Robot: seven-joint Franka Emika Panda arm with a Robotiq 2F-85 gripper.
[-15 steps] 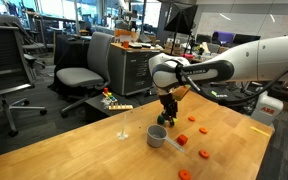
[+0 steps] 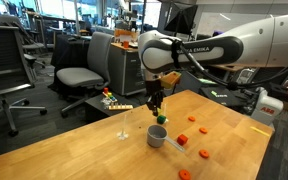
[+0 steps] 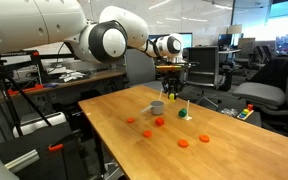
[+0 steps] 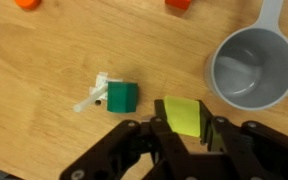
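My gripper is shut on a yellow block (image 4: 183,117), which shows between the fingers in the wrist view. A grey cup (image 4: 252,68) with a handle stands upright beside the held block, its opening empty as far as shows. On the other side lies a green block (image 4: 123,97), close to a small white piece (image 4: 100,88). From exterior view 1, the gripper (image 2: 155,108) hangs above the table just behind the cup (image 2: 157,135). Exterior view 2 shows the cup (image 3: 157,107) and the green block (image 3: 183,112) on the tabletop.
Several red-orange pieces lie scattered around, among them a red block (image 2: 182,139) near the cup and a flat disc (image 2: 184,174) toward the front. The wooden table (image 2: 69,155) is clear on its left in exterior view 1. Office chairs (image 2: 82,80) stand beyond its edge.
In exterior view 1 my gripper has shifted left, toward the space behind the cup, and the arm above it has risen. The cup and the red pieces look unmoved.
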